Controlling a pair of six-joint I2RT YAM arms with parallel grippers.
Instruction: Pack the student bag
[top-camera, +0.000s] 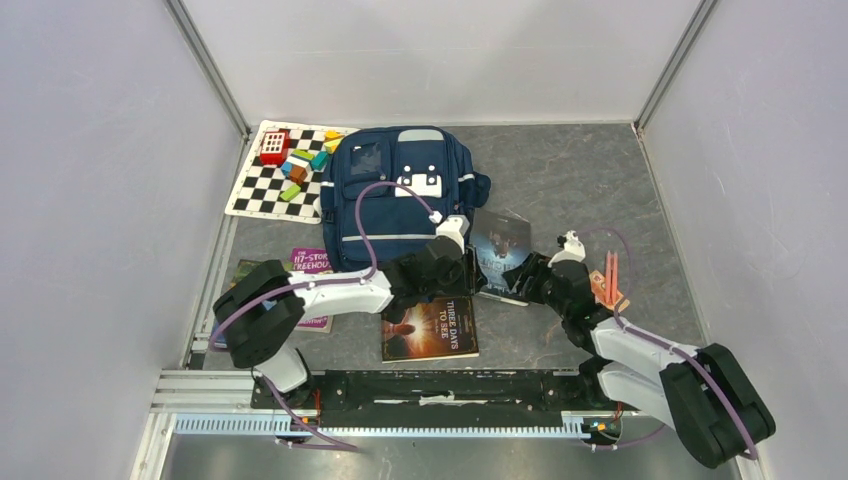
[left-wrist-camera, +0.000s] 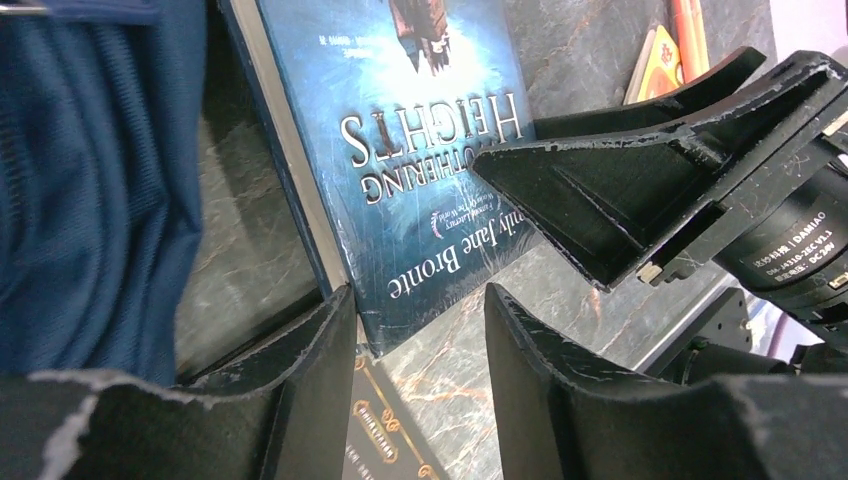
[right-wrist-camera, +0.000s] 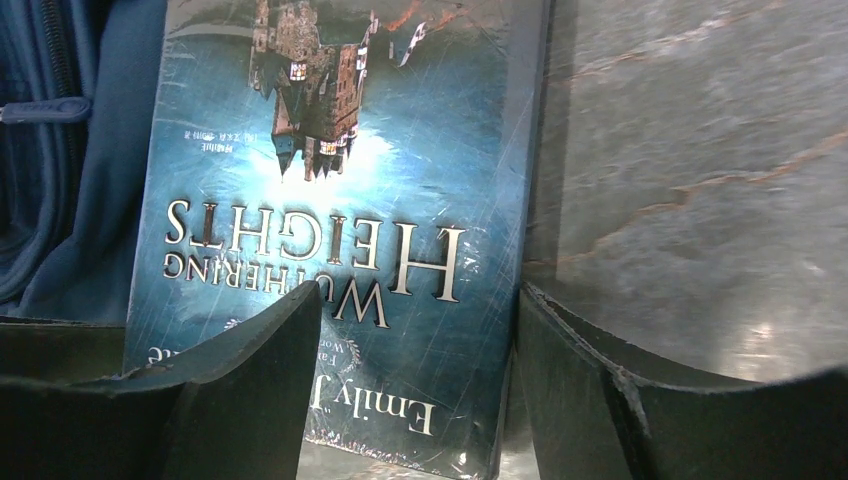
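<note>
The dark blue Wuthering Heights book (top-camera: 503, 248) lies flat or nearly flat right of the navy school bag (top-camera: 395, 190), slightly turned. My left gripper (top-camera: 480, 282) is at its near left corner; in the left wrist view the corner of the blue book (left-wrist-camera: 400, 270) shows between the fingers, which are shut on it. At the book's right side is my right gripper (top-camera: 522, 284), shut on that edge. One finger (right-wrist-camera: 260, 370) overlaps the cover in the right wrist view, the other (right-wrist-camera: 560, 360) stands along the edge. Contact under the book is hidden.
The brown Three Days to See book (top-camera: 430, 330) lies in front. A pink book (top-camera: 311, 260) is partly under my left arm. Orange pencils (top-camera: 611, 275) lie right of my right gripper. A checkered board (top-camera: 262, 195) with blocks sits back left. The back right floor is clear.
</note>
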